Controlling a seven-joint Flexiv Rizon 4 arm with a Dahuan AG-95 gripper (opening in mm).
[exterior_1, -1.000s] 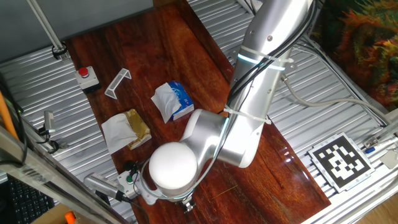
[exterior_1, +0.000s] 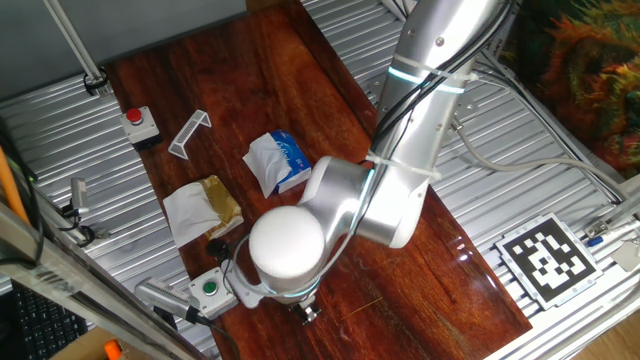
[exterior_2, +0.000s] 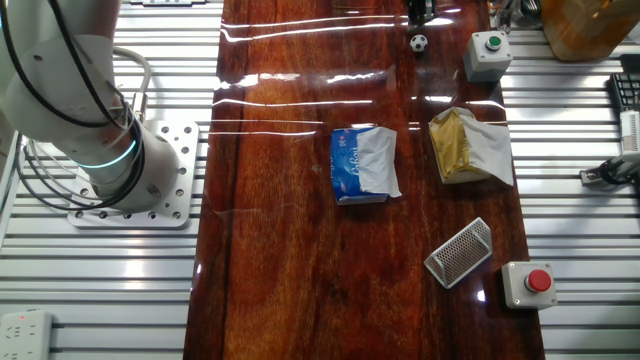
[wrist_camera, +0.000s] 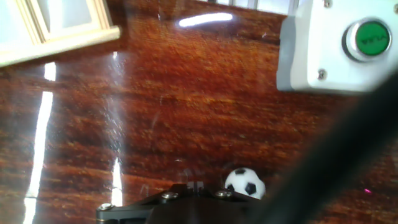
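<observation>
My gripper shows at the bottom of the wrist view, its black fingers drawn together at the tips. Nothing can be made out between them, and it looks shut. A small black-and-white soccer ball (wrist_camera: 244, 183) sits on the wood just to the right of the fingertips. In exterior view 2 the same ball (exterior_2: 418, 43) lies near the top, close to the dark gripper (exterior_2: 421, 14), which is partly cut off there. From exterior view 1, the arm hides the ball, and only a bit of the gripper (exterior_1: 308, 314) shows beneath the wrist.
A green-button box (wrist_camera: 311, 50) stands at the upper right in the wrist view, a pale wooden frame (wrist_camera: 74, 45) at upper left. Blue (exterior_2: 350, 167) and gold (exterior_2: 452, 146) tissue packs, a white grater-like piece (exterior_2: 460, 253) and a red-button box (exterior_2: 529, 285) occupy the table.
Over the last second my arm's wrist has shifted up and slightly right in exterior view 1, uncovering the green button. It has moved slightly in the last second. The table objects seen there stay put.
</observation>
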